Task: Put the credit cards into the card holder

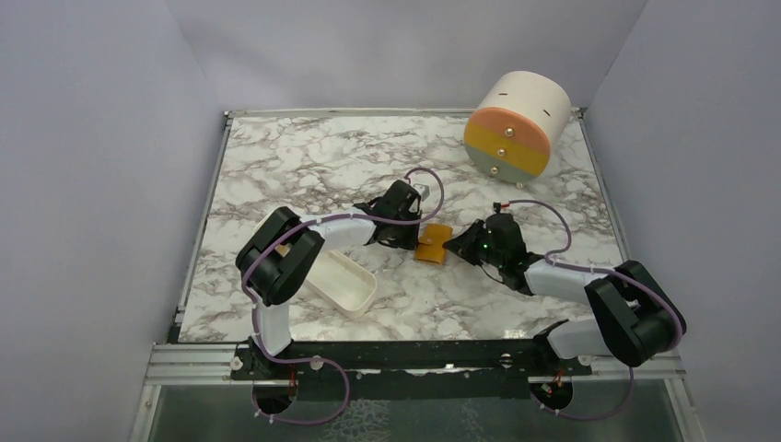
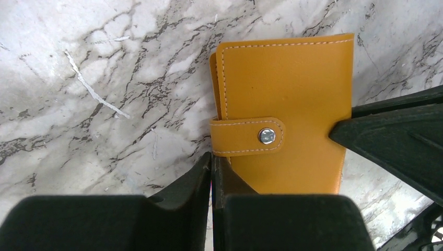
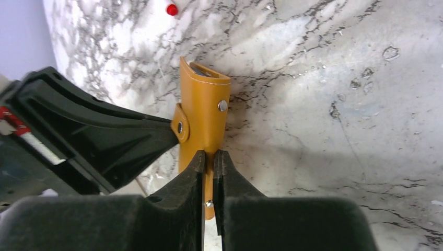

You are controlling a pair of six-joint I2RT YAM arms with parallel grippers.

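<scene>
An orange-brown card holder (image 1: pixel 431 243) stands between my two grippers, its strap fastened with a snap (image 2: pixel 267 136) in the left wrist view. My right gripper is shut on the holder's side edge. At the strap's folded edge, on the opposite side, are the fingertips of my left gripper, close together with a narrow gap further back; whether they grip the strap cannot be told. Something dark shows inside the holder's open top (image 3: pixel 201 70) in the right wrist view. No loose card is visible.
A cream tray (image 1: pixel 345 284) lies on the marble table under and in front of the left arm. A round drawer box (image 1: pixel 520 120) stands at the back right. Bare tabletop (image 1: pixel 313 152) stretches across the back left.
</scene>
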